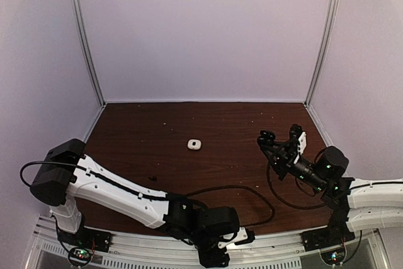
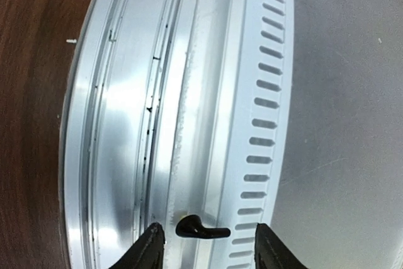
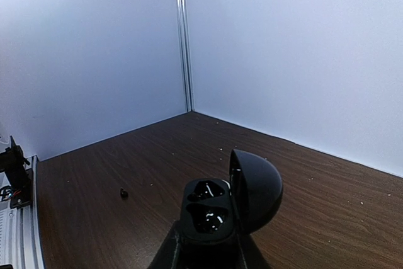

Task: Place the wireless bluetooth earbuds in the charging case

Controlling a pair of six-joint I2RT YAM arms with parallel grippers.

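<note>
One black earbud (image 2: 200, 227) lies on the metal rail at the table's front edge, off the wooden surface. In the left wrist view it sits between and slightly beyond the open fingers of my left gripper, untouched. Another black earbud (image 1: 153, 178) rests on the wood at the left; the right wrist view shows this second earbud (image 3: 124, 193) too. My right gripper is shut on the black charging case (image 3: 208, 212), held up with its lid open to one side. Both of the case's slots look empty.
A white case (image 1: 194, 144) sits alone near the table's middle. The slotted metal rail (image 2: 257, 155) runs along the front edge, with grey floor (image 2: 340, 124) beyond it. Much of the wooden table (image 1: 145, 130) is bare.
</note>
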